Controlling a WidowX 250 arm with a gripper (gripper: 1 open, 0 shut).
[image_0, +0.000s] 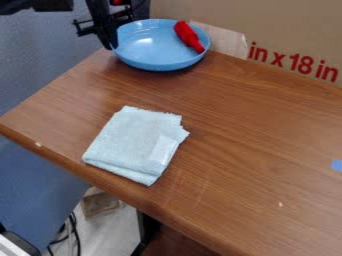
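At the top left of the camera view, my gripper (107, 30) is at the left rim of a light blue plate (150, 52), which holds a red object (190, 36) on its right side. The fingertips are dark and partly hidden, so whether they grip the rim is unclear. The plate is over the back left part of the wooden table. A folded pale cloth (134, 145) lies on the table, left of centre in the foreground.
A cardboard box (287, 30) with red printing stands along the back. The table's right half is clear apart from a small blue patch (337, 165) at the right edge. The table's left edge runs diagonally, with floor and cables beyond.
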